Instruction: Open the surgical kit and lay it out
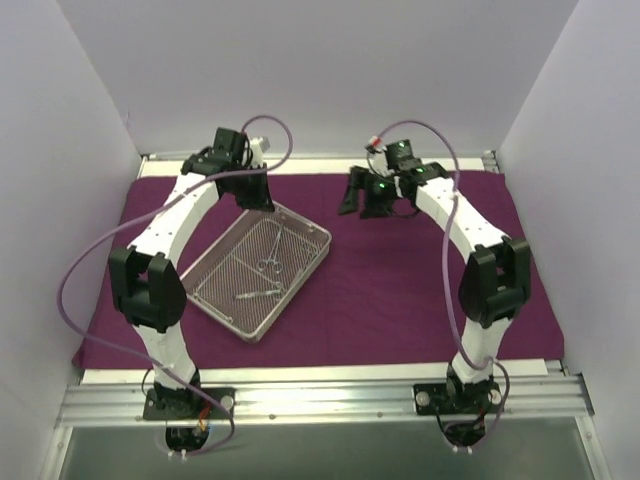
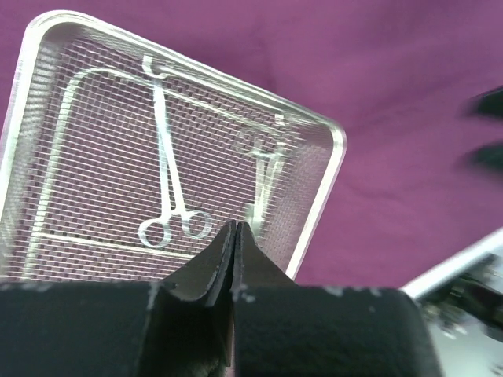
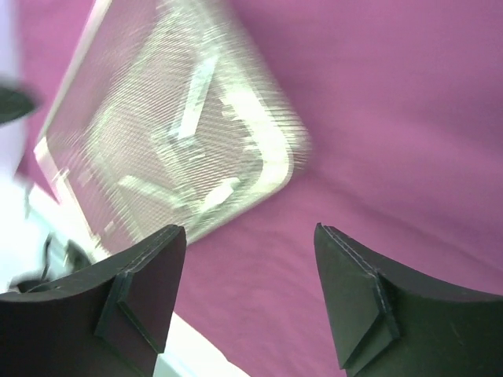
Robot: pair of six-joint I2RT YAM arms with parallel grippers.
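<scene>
On the cloth, the wire-mesh instrument tray (image 1: 318,242) lies at a slant in the top view. Inside it are a ring-handled clamp (image 1: 271,263) and a thin light-coloured tool (image 1: 258,294). The left wrist view shows the long clamp (image 2: 167,157) lying on the mesh and a smaller ring-handled instrument (image 2: 266,177) near the tray's end. My left gripper (image 1: 266,207) is over the tray's far end, its fingertips (image 2: 222,250) together; I see nothing between them. To the right of the tray, my right gripper (image 1: 360,205) hangs open and empty over the cloth.
The purple cloth (image 1: 420,300) is bare across the right half and in front of the right arm. Pale walls (image 1: 585,180) stand on both sides. In the right wrist view the tray's corner (image 3: 275,161) is blurred, with light instruments inside.
</scene>
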